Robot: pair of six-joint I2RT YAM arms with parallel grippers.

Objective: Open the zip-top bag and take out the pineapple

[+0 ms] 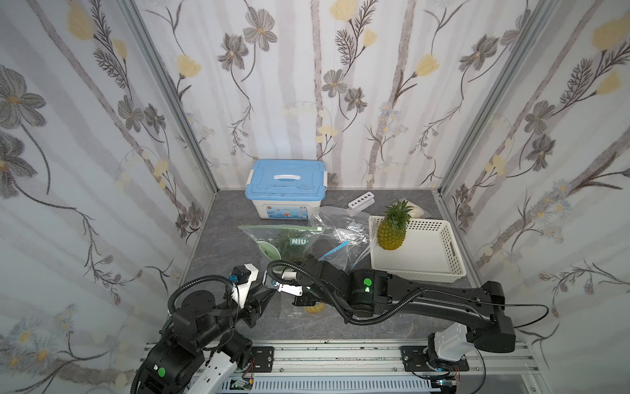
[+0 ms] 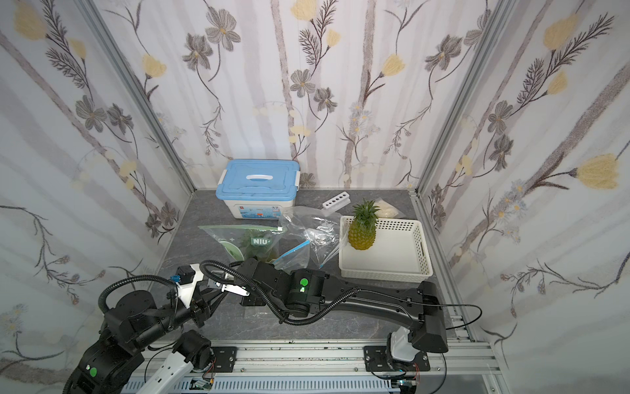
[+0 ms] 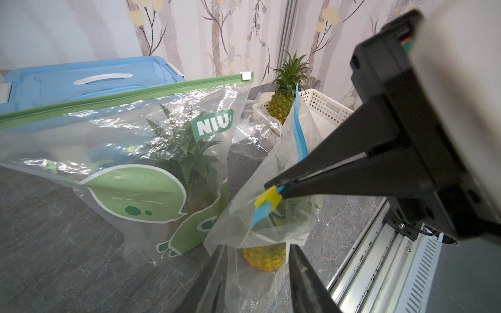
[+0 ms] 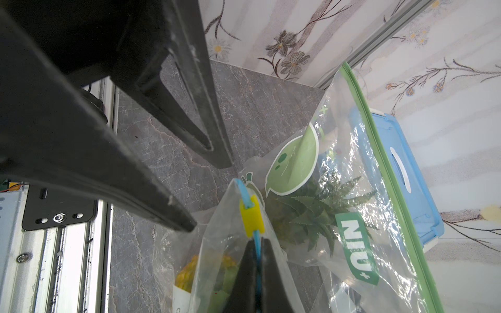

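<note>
A clear zip bag with a blue zip strip (image 3: 300, 130) stands in the left wrist view, a pineapple (image 3: 266, 257) inside showing its yellow base. My right gripper is shut on the blue strip, just beside the yellow slider (image 4: 252, 216). Facing it from the other side, my left gripper is open, its two fingers well apart and nothing between them. The slider lies a short way beyond those fingertips. Both top views have the bag's near part hidden behind the right arm.
A green-zip "NIU" bag (image 3: 141, 172) holding another pineapple stands close by. Behind it is a blue-lidded box (image 1: 285, 187). A white basket (image 1: 420, 249) with a pineapple (image 1: 392, 226) sits right. Table (image 1: 220, 243) is bare at left.
</note>
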